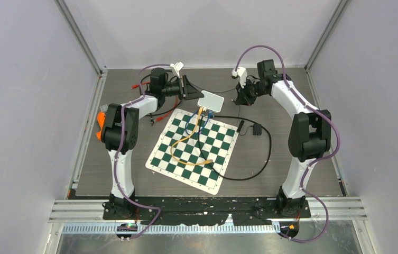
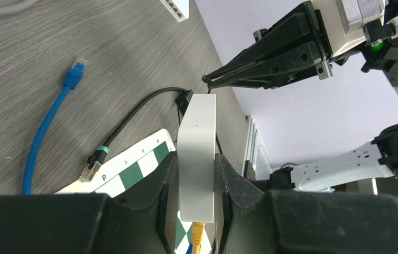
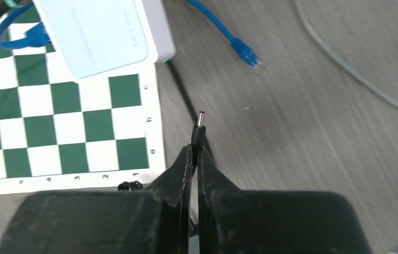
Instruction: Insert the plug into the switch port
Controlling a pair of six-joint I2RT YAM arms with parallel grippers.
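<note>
The white switch [image 1: 211, 101] is held in the air above the far edge of the checkered board. My left gripper [image 1: 201, 96] is shut on it, and the left wrist view shows the switch [image 2: 196, 153] edge-on between the fingers. Yellow, blue and black cables hang from its near side. My right gripper is shut on a thin black plug [image 3: 199, 132] whose metal tip points out past the fingertips. That tip is clear of the switch [image 3: 99, 32], with a gap between them. The power port itself cannot be made out.
A checkered board [image 1: 154, 164] lies under the cables. A black adapter [image 1: 257, 129] rests to its right beside a long black cable [image 1: 269, 151]. Blue [image 2: 72, 78] and black [image 2: 97, 157] cable ends show in the left wrist view. Red leads [image 1: 163, 117] lie at the left.
</note>
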